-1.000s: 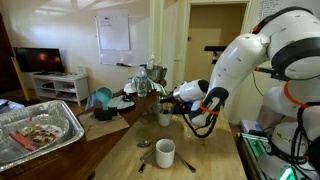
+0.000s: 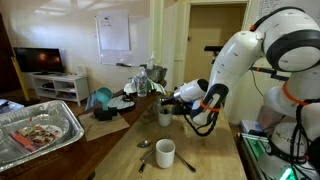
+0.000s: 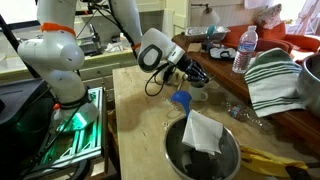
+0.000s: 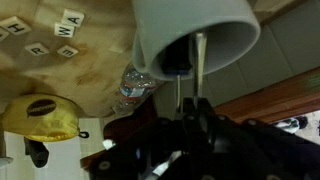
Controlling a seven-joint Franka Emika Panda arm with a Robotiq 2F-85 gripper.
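Note:
In the wrist view the mouth of a white mug (image 4: 240, 38) fills the top centre. My gripper reaches into its opening, shut on a thin pale object (image 4: 199, 58) that runs down into the mug; I cannot tell what it is. Exterior view 1 has the gripper (image 2: 165, 104) pointing down just above the mug (image 2: 165, 119), at the far end of the wooden table. From the other side, the gripper (image 3: 192, 78) hangs over the same mug (image 3: 198, 93), which stands upright. The fingertips are too small to make out in both exterior views.
Nearer on the table stands another white mug (image 2: 165, 153), with a spoon (image 2: 144, 144) beside it. A blue utensil (image 3: 181, 98) lies near a large pot (image 3: 175, 150) holding a white cloth (image 3: 203, 131). A water bottle (image 3: 244, 50) and several lettered tiles (image 4: 72, 18) are around.

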